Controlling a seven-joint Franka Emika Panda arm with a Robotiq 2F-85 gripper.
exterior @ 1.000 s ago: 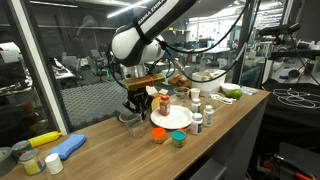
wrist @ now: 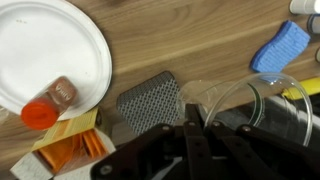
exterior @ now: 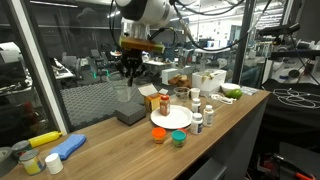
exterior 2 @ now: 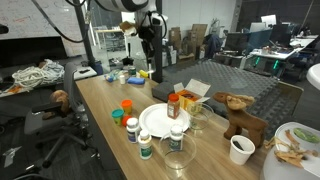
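Observation:
A clear, see-through container (wrist: 243, 84) fills the right of the wrist view. Its near rim lies at the tips of my gripper, which is shut on that thin edge. In exterior view 1 the gripper (exterior: 130, 80) is raised well above the table, with the container (exterior: 122, 95) faintly visible hanging beneath it. A dark grey block (exterior: 131, 114) sits on the table below. From exterior view 2 the gripper (exterior 2: 150, 70) shows at the back, though the container is hard to make out there.
Close by stands a white plate (exterior: 174, 118) with an orange-capped jar (wrist: 49, 103) and an open carton (wrist: 78, 148). Orange (exterior: 159, 134) and green cups (exterior: 179, 139) stand in front. A blue sponge (wrist: 281, 46) lies off left; cans, a small white jar and a yellow bottle fill the table's near left.
My gripper has risen from near the tabletop to well above it, bringing the clear container up. The dark block behind is now uncovered. Objects around the plate look unmoved.

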